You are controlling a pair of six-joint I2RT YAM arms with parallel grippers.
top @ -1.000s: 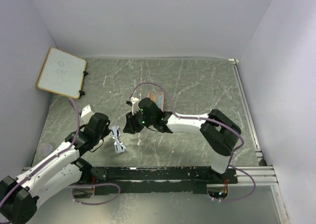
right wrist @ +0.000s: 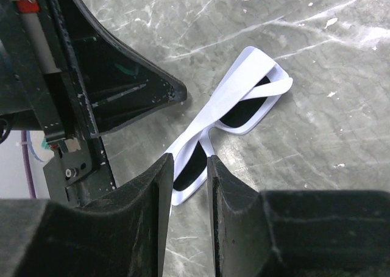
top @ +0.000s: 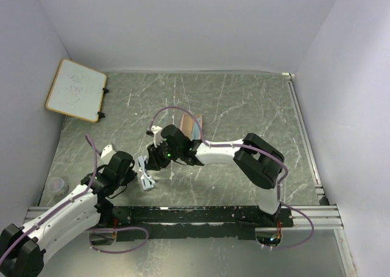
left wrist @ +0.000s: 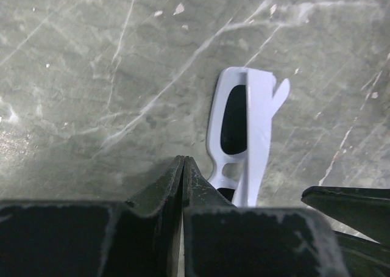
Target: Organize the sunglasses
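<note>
White-framed sunglasses with dark lenses lie on the grey marbled table between my two grippers. One temple is folded across the frame and the other sticks out at an angle, as the right wrist view shows of the sunglasses. My left gripper is just beside them, its fingertips only narrowly parted and nothing between them. From the other side my right gripper reaches over one end of the sunglasses, slightly open and empty. A dark finger of the right gripper enters the left wrist view.
Behind the right arm stands a compartmented holder, partly covered. A whiteboard leans at the back left, and a clear round container sits at the left edge. The table's right side is free.
My right gripper has moved left, closer to the sunglasses. The left gripper has shifted slightly forward and lower towards the front. The sunglasses lie where they were.
</note>
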